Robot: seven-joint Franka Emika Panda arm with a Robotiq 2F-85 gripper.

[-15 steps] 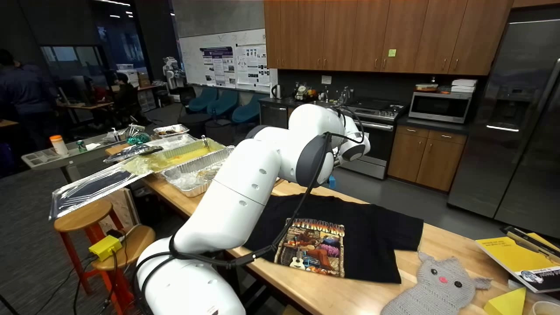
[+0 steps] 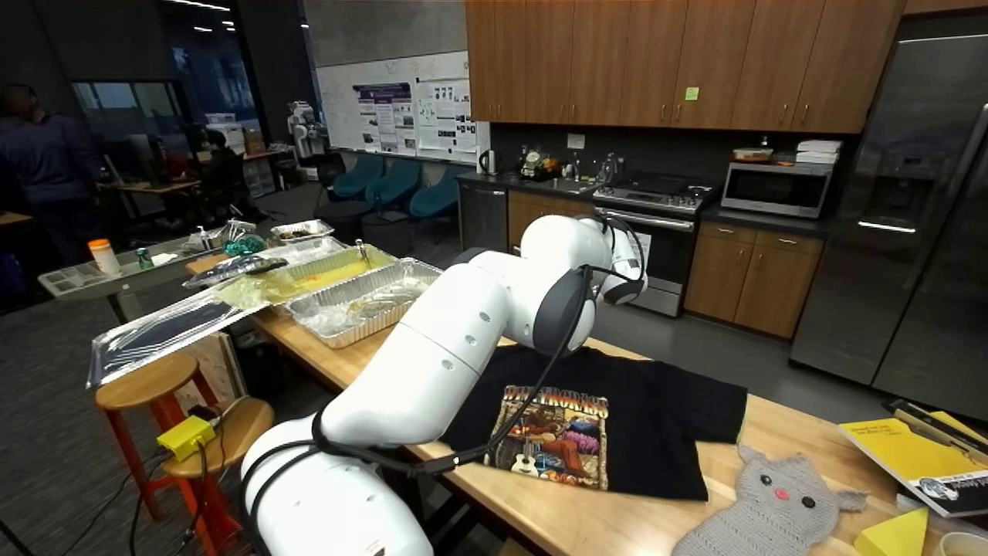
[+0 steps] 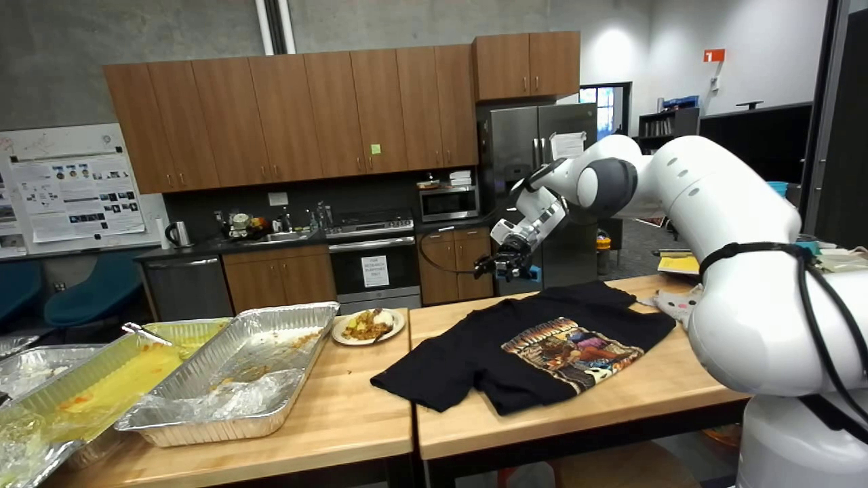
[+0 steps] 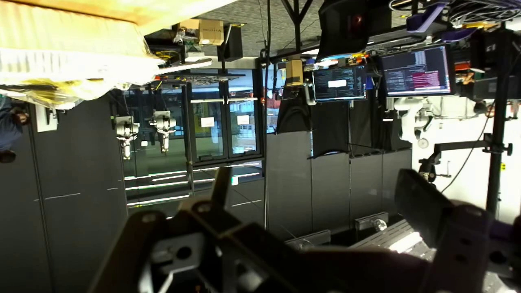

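Note:
A black T-shirt (image 3: 521,325) with a colourful printed picture (image 3: 574,351) lies spread on the wooden table, largely flat. In exterior view 2 my gripper (image 3: 506,261) hangs above the table's far side, beyond the shirt and clear of it. The wrist view has its two dark fingers wide apart, one finger (image 4: 222,190) left and the other finger (image 4: 419,207) right, with nothing between them. My own arm hides the gripper in exterior view 1, where the shirt (image 2: 653,417) is partly covered too.
Foil trays (image 3: 272,407) with food remains and a plate of food (image 3: 368,326) stand left of the shirt. A grey knitted toy (image 2: 769,510), a yellow block (image 2: 894,534) and a yellow-covered book (image 2: 912,454) occupy the table's other end. A black cable runs along my arm.
My arm has shifted slightly right and sits a little lower in exterior view 1. The shirt has stayed where it was.

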